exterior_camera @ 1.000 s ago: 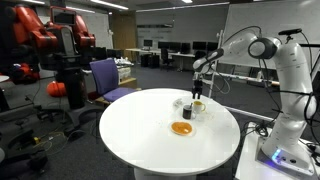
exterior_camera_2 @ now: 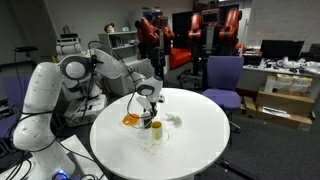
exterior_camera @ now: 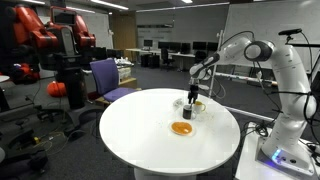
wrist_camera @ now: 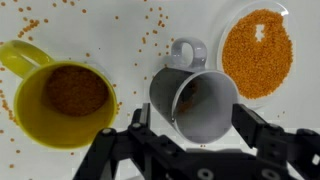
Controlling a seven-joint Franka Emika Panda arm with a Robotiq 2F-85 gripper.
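Observation:
In the wrist view a grey mug (wrist_camera: 205, 105) lies below my gripper, its mouth showing and a few orange grains inside. The gripper is open, its dark fingers (wrist_camera: 141, 122) standing apart on either side of the mug in that view; contact cannot be made out. On the left is a yellow mug (wrist_camera: 72, 100) holding brownish-orange grains. To the right lies a white plate (wrist_camera: 283, 90) heaped with orange grains. Exterior view 1 has the gripper (exterior_camera: 192, 97) just above the dark-looking grey mug (exterior_camera: 187, 113).
Loose orange grains (wrist_camera: 155, 27) are scattered on the white round table (exterior_camera: 135, 130). A pale crumpled item (exterior_camera_2: 173, 119) is to the right of the mugs in exterior view 2. The table's near side is clear there. A purple chair (exterior_camera_2: 224, 78) stands beyond the edge.
In exterior view 1 my gripper has come down toward the grey mug. The mugs and the plate have not visibly moved.

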